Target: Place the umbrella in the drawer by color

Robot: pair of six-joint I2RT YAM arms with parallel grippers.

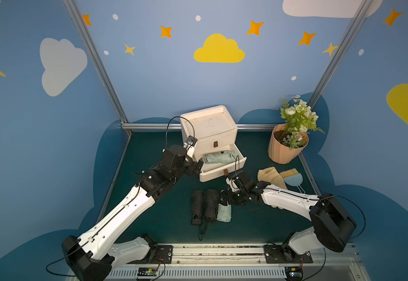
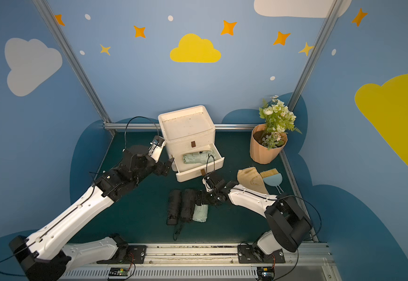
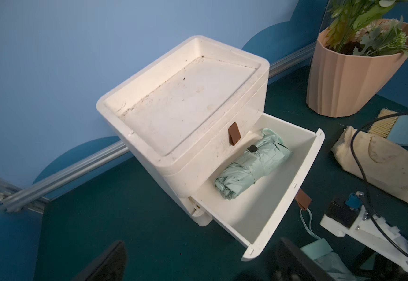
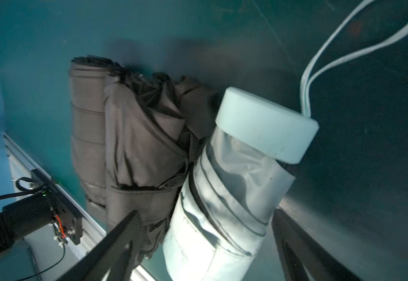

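A white drawer unit [image 1: 203, 122] has its drawer [image 3: 279, 196] pulled out, a mint umbrella [image 3: 255, 161] lying inside. On the table in front lie two black umbrellas [image 1: 197, 207] and, at their right, a second mint umbrella [image 4: 222, 215] with a strap. My right gripper is over that mint umbrella, open, with its fingers either side of it; whether they touch it is unclear. My left gripper stands open left of the drawer, nothing between its fingers.
A potted plant [image 1: 284, 149] stands back right. A beige cloth [image 2: 251, 178] and a brush with dustpan [image 2: 273, 179] lie at the right. The table's left part is clear.
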